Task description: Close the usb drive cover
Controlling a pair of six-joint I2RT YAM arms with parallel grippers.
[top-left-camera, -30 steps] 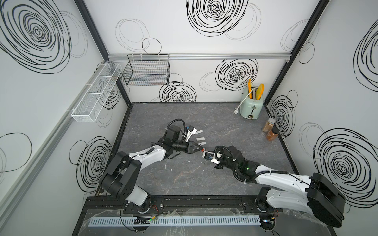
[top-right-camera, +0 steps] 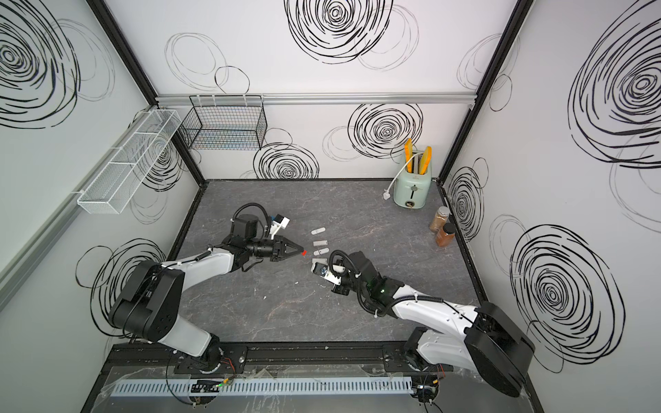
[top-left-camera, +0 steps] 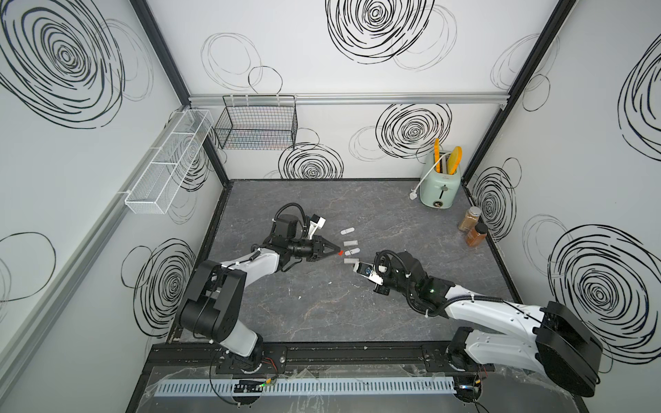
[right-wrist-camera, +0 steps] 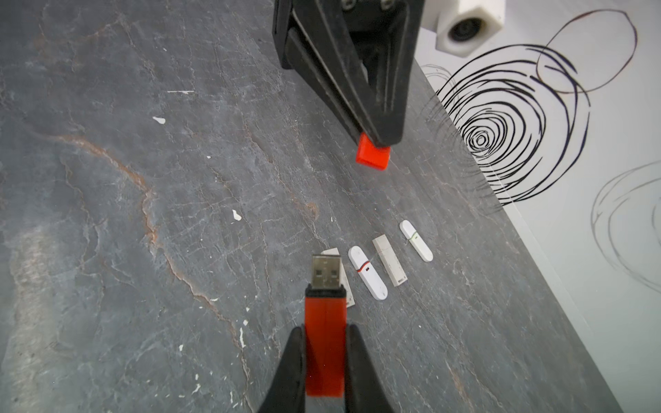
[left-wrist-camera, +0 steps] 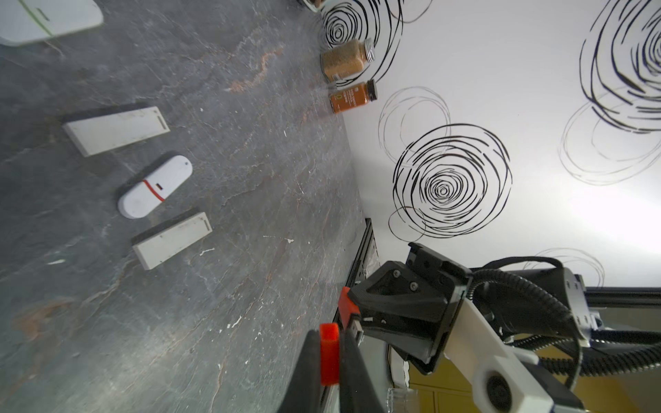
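My right gripper is shut on a red USB drive (right-wrist-camera: 325, 337), its metal plug (right-wrist-camera: 325, 272) bare and pointing away from the fingers. Opposite it, my left gripper is shut on a small red cap (right-wrist-camera: 372, 155), seen at the fingertips in both wrist views. Drive and cap are apart. Between and beyond the grippers, several white sticks lie on the table: two plain ones, a red-banded one (left-wrist-camera: 154, 187) and a green-banded one (right-wrist-camera: 416, 241).
A green toaster (top-left-camera: 440, 186) with its plug stands at the back right, beside two spice jars (top-left-camera: 475, 234). Wire baskets (top-left-camera: 254, 137) hang on the walls. The dark tabletop is otherwise clear around the arms.
My left gripper has moved left and slightly upward in the top view, away from the right gripper, with the red piece at its tip. The right arm has shifted very little.
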